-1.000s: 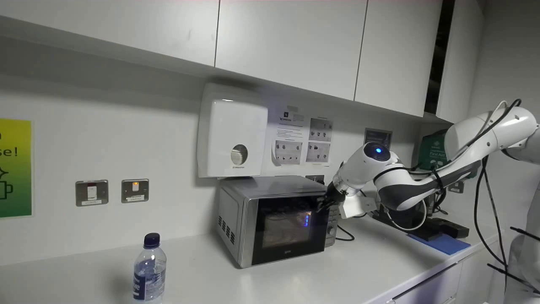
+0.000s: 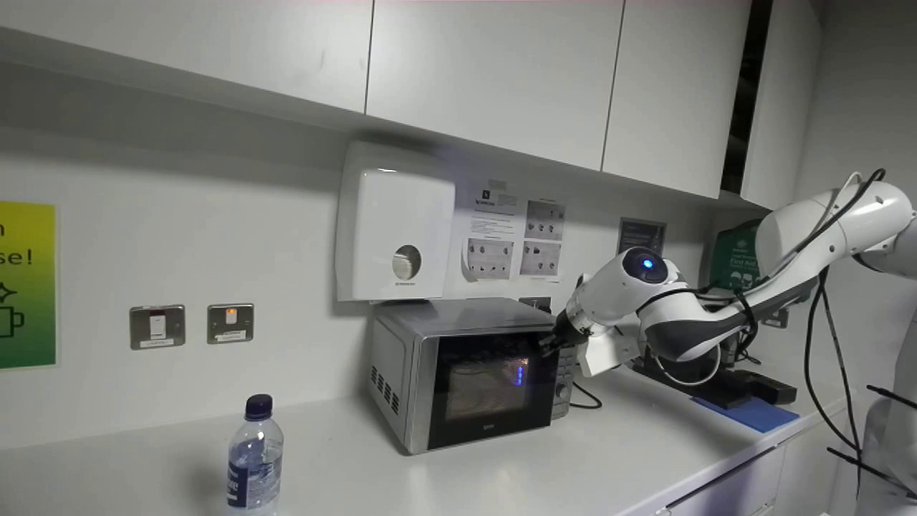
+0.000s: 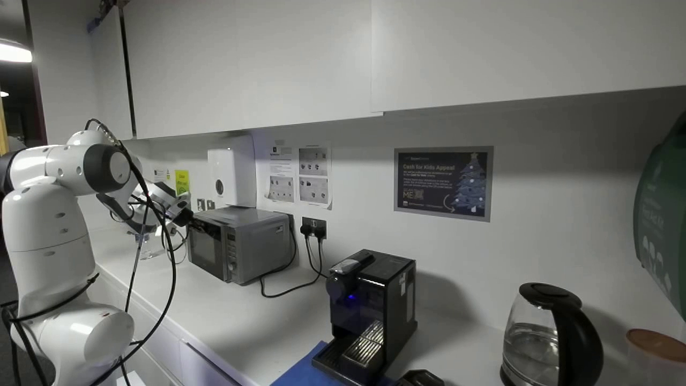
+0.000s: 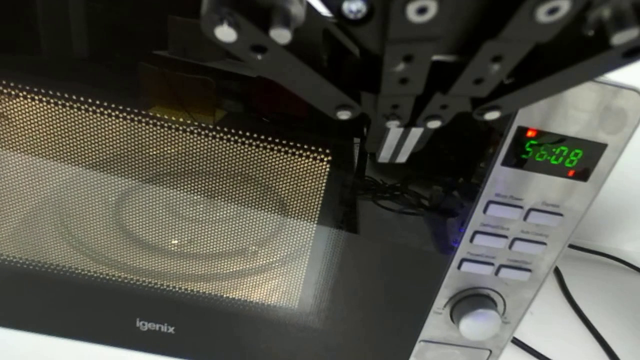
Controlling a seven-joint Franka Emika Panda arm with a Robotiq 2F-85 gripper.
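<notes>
A silver microwave (image 2: 404,370) stands on the counter, its dark door (image 4: 384,276) closed and its inside lit. My gripper is shut in front of the upper right part of the door, with nothing showing between its fingers. Right of the fingertips, the control panel (image 4: 564,198) carries a green display (image 4: 555,155) reading 56:08, several pale buttons (image 4: 504,209) and a round knob (image 4: 477,317). In exterior view 2 the gripper (image 3: 196,222) is at the front of the microwave. Whether the fingertips touch the door, I cannot tell.
A water bottle (image 2: 255,464) stands left of the microwave. Off to the right are a black coffee machine (image 3: 373,309) on a blue mat (image 3: 299,366) and a kettle (image 3: 546,334). Power cables (image 3: 289,292) lie beside the microwave. Wall cupboards (image 2: 490,77) hang above.
My gripper and wrist have shifted very slightly to the right and down in exterior view 1. The microwave door is still closed and the bottle has not visibly moved.
</notes>
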